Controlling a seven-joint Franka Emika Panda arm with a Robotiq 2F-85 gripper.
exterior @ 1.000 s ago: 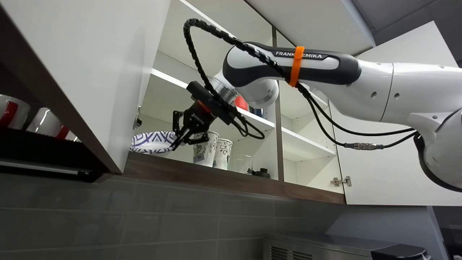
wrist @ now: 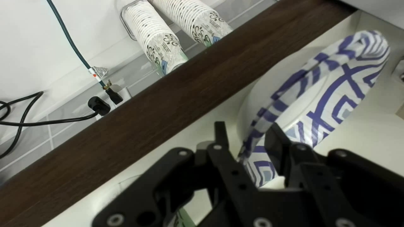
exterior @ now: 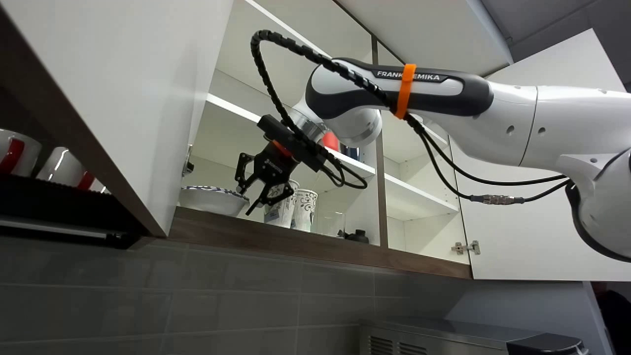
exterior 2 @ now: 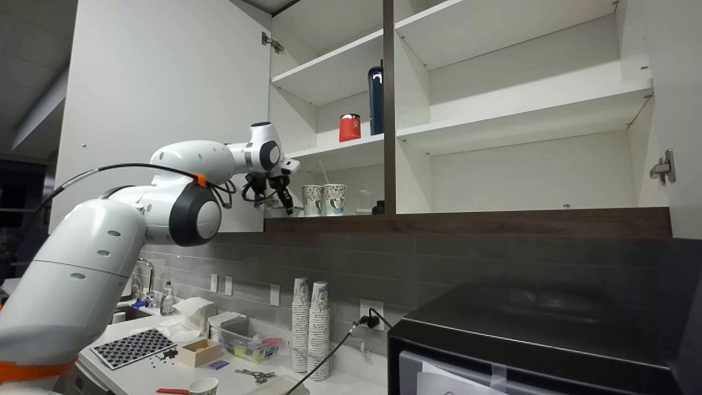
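A white bowl (exterior: 213, 200) with a blue pattern rests on the cabinet's bottom shelf, close to flat, at the left end in exterior view 1. My gripper (exterior: 247, 200) is at its right side, fingers apart. In the wrist view, the bowl's blue-striped rim (wrist: 282, 104) runs into the gap between my open fingers; whether either one touches it I cannot tell. In exterior view 2, the gripper (exterior 2: 288, 203) hangs at the shelf's left end and mostly hides the bowl.
Patterned paper cups (exterior: 304, 210) and a clear glass (exterior: 331, 224) stand on the shelf right of the gripper. An open cabinet door (exterior: 118, 88) is close on the left. A dark wooden edge (wrist: 151, 109) borders the shelf. A red cup (exterior 2: 350, 128) sits one shelf up.
The bowl was tilted, its patterned inside facing exterior view 1; now it has levelled and shows mostly its white outside. My fingers have spread apart, and the gripper has shifted slightly.
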